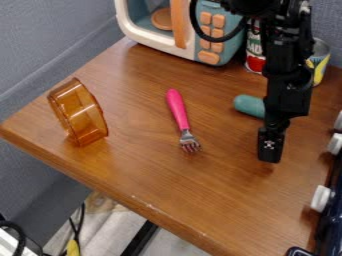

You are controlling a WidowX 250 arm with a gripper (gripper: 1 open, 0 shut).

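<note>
My black gripper [270, 150] points straight down over the right part of the wooden table, low near its surface; whether its fingers are apart cannot be made out. Just behind it lies a teal cylindrical object [249, 105], partly hidden by the arm. A pink-handled fork [179, 117] lies at the table's middle, tines toward the front. An amber transparent ring-shaped container [78, 112] rests on its side at the left.
A toy microwave [139, 16] stands at the back, with cans [318, 58] behind the arm. A dark appliance with white knobs [327, 220] lines the right edge. The front middle of the table is clear.
</note>
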